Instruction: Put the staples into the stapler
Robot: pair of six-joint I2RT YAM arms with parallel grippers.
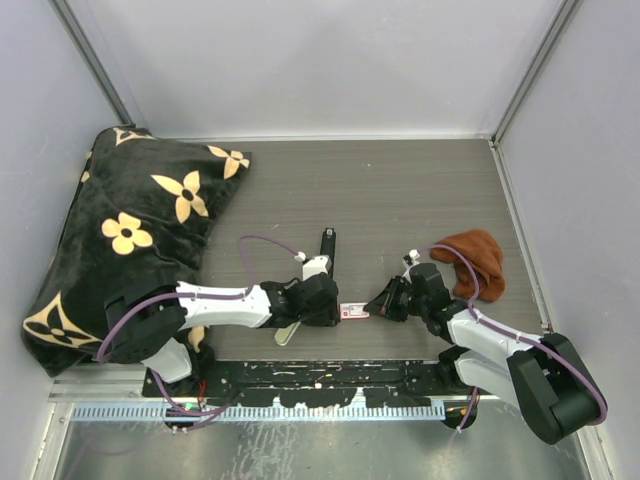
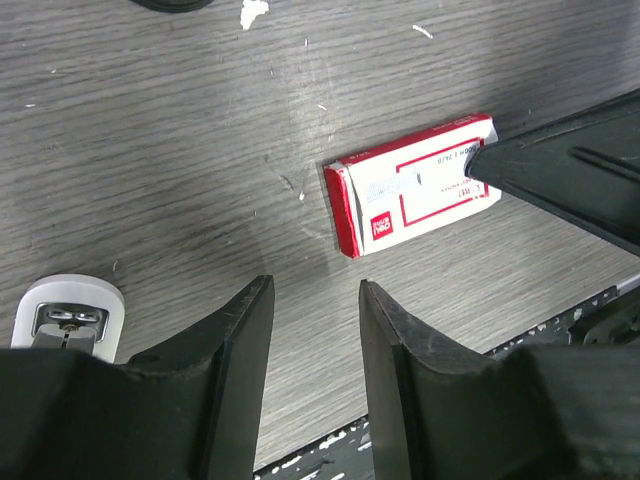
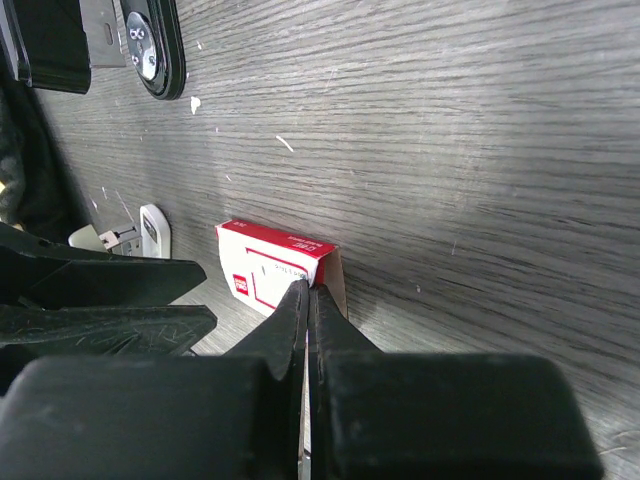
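A white and red staple box (image 1: 353,311) lies on the table between my two grippers. In the left wrist view, my left gripper is part open with nothing between its fingers, just short of the box's red end. My right gripper is shut with its fingertips against the box's other end, where an end flap stands out; whether any card is pinched cannot be told. The black stapler (image 1: 328,243) lies behind and under the left arm, its middle hidden. Its pale end (image 2: 68,310) shows in the left wrist view.
A brown cloth (image 1: 478,262) lies on the right, beyond the right arm. The dark flowered cushion (image 1: 125,232) fills the left side. The back of the table is clear, and its front edge runs close to the box.
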